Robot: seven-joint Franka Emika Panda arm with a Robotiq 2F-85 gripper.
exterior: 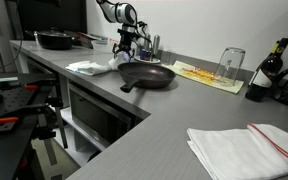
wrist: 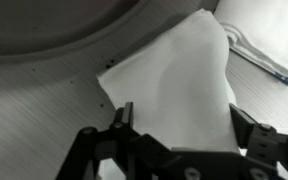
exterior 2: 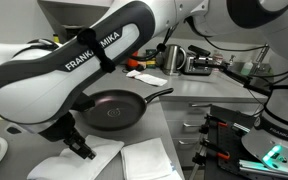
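Observation:
In exterior view 2, a rumpled white cloth [exterior 2: 92, 158] lies on the counter beside the dark frying pan [exterior 2: 112, 112]. My gripper [exterior 2: 84, 150] is low over this cloth, its fingers pointing down. Seen from the wrist, the white cloth [wrist: 174, 85] fills the gap between the open fingers, and the gripper is not closed on it. Whether the fingertips touch the fabric cannot be told. Far down the counter, the gripper [exterior: 124, 50] shows small behind the pan [exterior: 146, 74].
A second, folded white cloth [exterior 2: 149, 160] lies close by. Towards the other end of the counter are a red-striped towel [exterior: 246, 150], a clear glass [exterior: 230, 64] and a dark bottle [exterior: 267, 72]. A dark pot [exterior: 53, 40] stands at the far left. Bare counter lies between pan and towel.

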